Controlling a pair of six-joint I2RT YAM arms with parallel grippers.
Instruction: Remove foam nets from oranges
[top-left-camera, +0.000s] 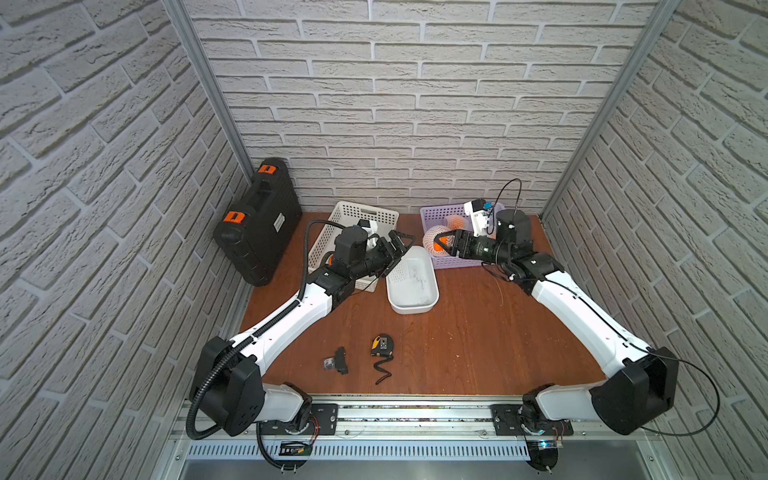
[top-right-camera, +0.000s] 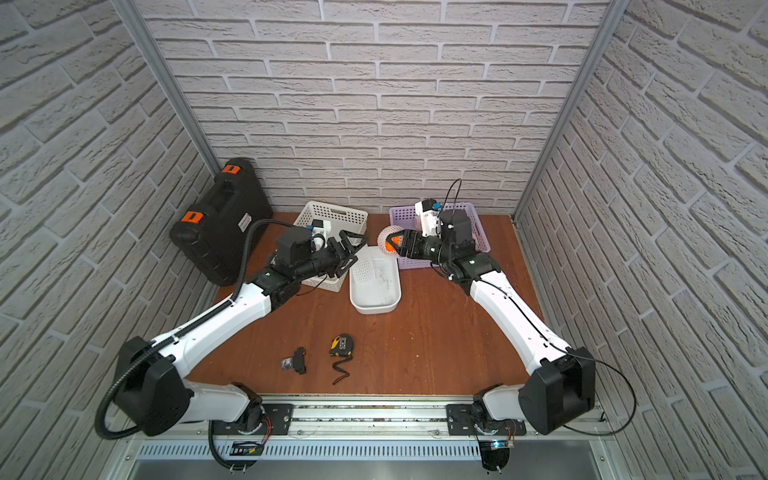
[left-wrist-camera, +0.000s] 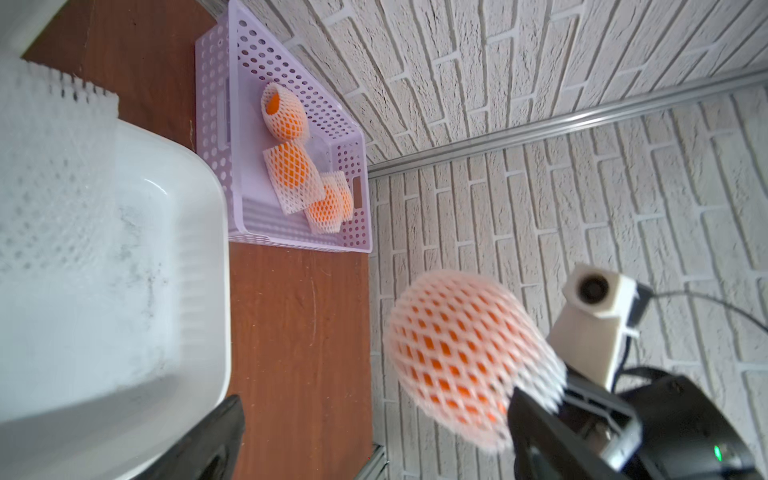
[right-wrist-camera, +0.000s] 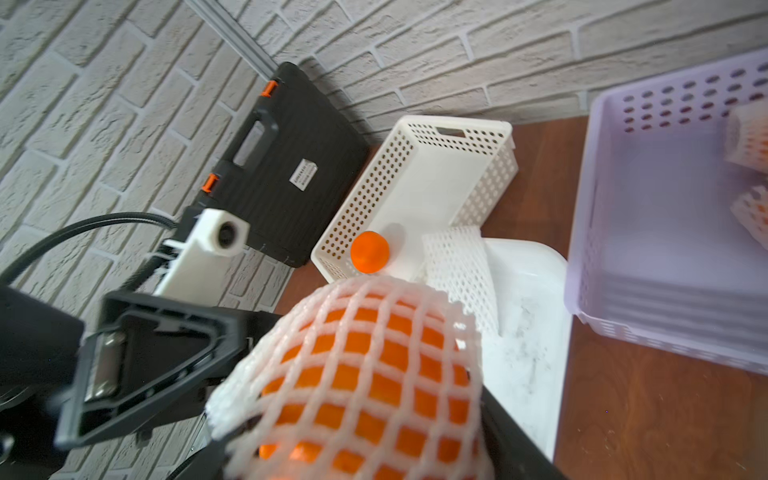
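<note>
My right gripper (top-left-camera: 448, 242) is shut on a netted orange, which fills the lower middle of the right wrist view. My left gripper (top-left-camera: 400, 246) is open, left of that orange, with nothing between its fingers. The lilac basket (right-wrist-camera: 592, 160) at the back right holds several netted oranges (left-wrist-camera: 289, 166). A bare orange (right-wrist-camera: 369, 251) lies in the white perforated basket (right-wrist-camera: 488, 132) at the back left. A loose foam net (right-wrist-camera: 456, 268) lies over the near corner of that basket and the white tray (top-right-camera: 376, 304) in the middle.
A black case (top-left-camera: 256, 224) stands at the left wall. A tape measure (top-left-camera: 382, 346) and a small dark object (top-left-camera: 341, 360) lie at the front left of the wooden table, whose front right is clear. Brick walls surround the back and sides.
</note>
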